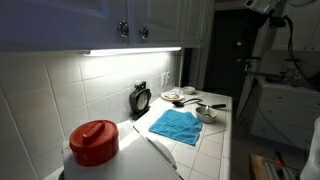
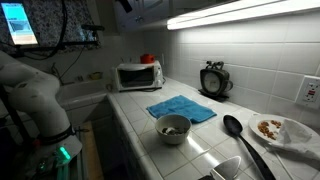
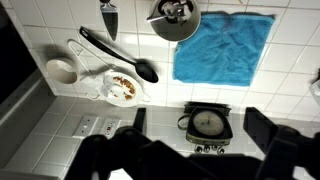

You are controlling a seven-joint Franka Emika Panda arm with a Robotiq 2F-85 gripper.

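My gripper is open, high above the counter, with nothing between its fingers; one dark finger (image 3: 130, 142) shows on the left of the wrist view. Ahead of it lies a blue towel (image 3: 222, 50), spread flat on white tiles. A grey bowl (image 3: 175, 18) with something small inside stands beside the towel. A black spoon (image 3: 120, 55) and a spatula (image 3: 110, 18) lie to the left. Near them is a white plate (image 3: 122, 88) holding small brown pieces. In exterior view 1, part of the arm (image 1: 275, 20) shows at the upper right.
A red pot (image 1: 94, 143) sits on a white appliance (image 1: 135, 160) at the counter's near end. The black clock-like object (image 2: 214, 79) stands against the tiled wall. Cabinets (image 1: 100, 20) overhang the counter. Bare tiles surround the towel.
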